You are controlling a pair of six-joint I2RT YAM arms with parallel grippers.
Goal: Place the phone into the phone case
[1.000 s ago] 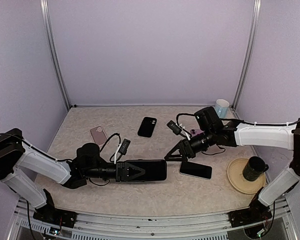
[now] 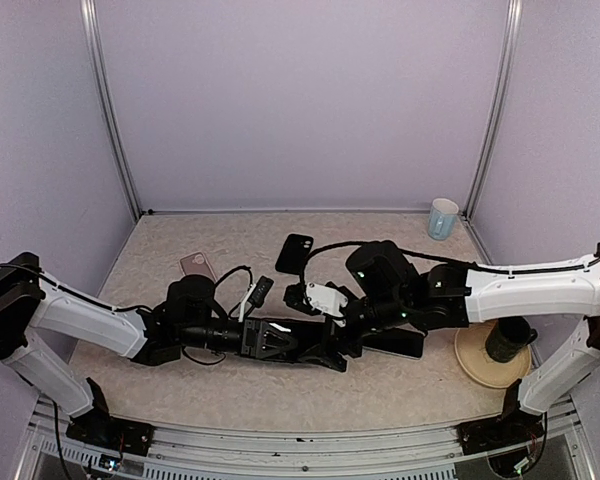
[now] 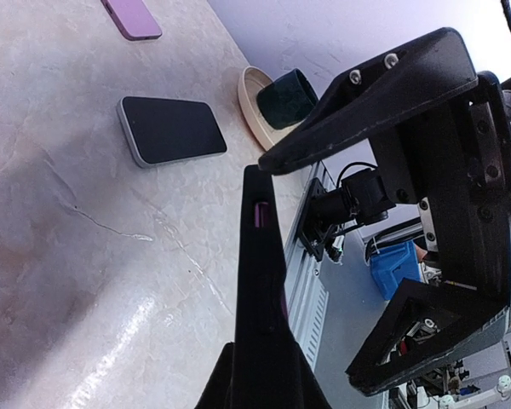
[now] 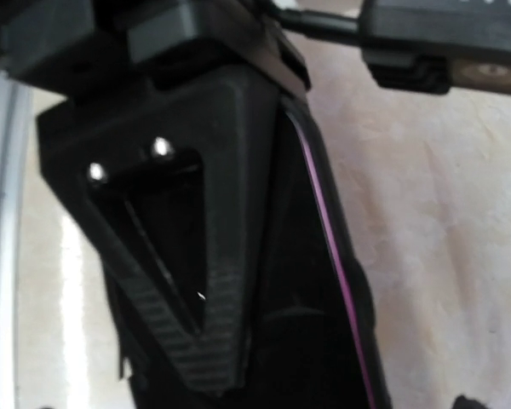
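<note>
The black phone case (image 3: 260,281) stands edge-on in the left wrist view, purple showing through its side cutouts. My left gripper (image 2: 283,344) is shut on its left end, holding it above the table. In the right wrist view, the phone (image 4: 307,349) lies in the case, screen showing, with a thin purple edge along the black rim; how fully it is seated cannot be told. My right gripper (image 2: 325,338) is open at the right end, its fingers (image 3: 375,102) spread wide to either side of phone and case. One right finger (image 4: 221,341) is in front of the screen; the other is hidden.
Another phone (image 3: 175,129) lies flat beside the arms. Farther back are a black case (image 2: 294,254) and a pink one (image 2: 198,265). A cup (image 2: 509,338) sits in a round tray (image 2: 470,362) at right; a light-blue mug (image 2: 442,219) stands behind.
My right gripper has moved left over the right end of the held phone and case, now largely hiding them. The left gripper has shifted slightly right.
</note>
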